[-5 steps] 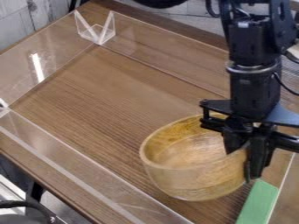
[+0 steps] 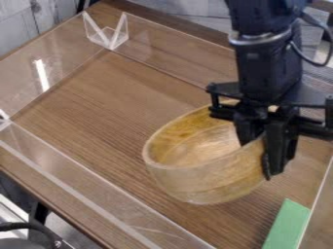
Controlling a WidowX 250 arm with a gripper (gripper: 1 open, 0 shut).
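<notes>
A tan, translucent bowl [image 2: 198, 167] hangs tilted over the wooden surface in the centre right of the camera view. My black gripper [image 2: 267, 146] is shut on its right side, with the wrist body rising behind it and covering part of the rim. A green object [image 2: 286, 231] lies at the lower right corner, below and right of the bowl.
The wooden tray floor [image 2: 85, 117] is clear to the left and behind. A small clear V-shaped corner bracket stands at the back left. A clear rail runs along the near left edge, with dark cables at the lower left corner.
The gripper and bowl have shifted up and slightly left in the view over the last second, and the bowl now sits farther from the green object.
</notes>
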